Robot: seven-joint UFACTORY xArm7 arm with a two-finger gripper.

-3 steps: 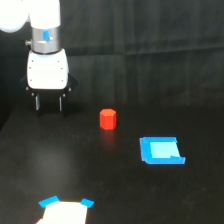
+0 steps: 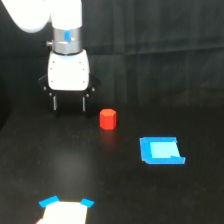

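Observation:
My gripper [image 2: 70, 102] hangs at the upper left, its two thin fingers apart and nothing visible between them; it is open. To its right and slightly nearer stands a small red block [image 2: 108, 119] on the black table, clear of the fingers. Farther right lies a pale blue square [image 2: 163, 150] edged with blue tape. At the front edge a white patch [image 2: 64, 214] shows partly, with blue tape at its corners; its lower part is out of frame.
The black table [image 2: 60, 155] is bare between the block and the two taped patches. Dark curtains [image 2: 150, 50] close off the back.
My gripper has moved to the right, nearer the red block, and looks slightly lower. Its fingers remain apart. The block and the taped patches have stayed in place.

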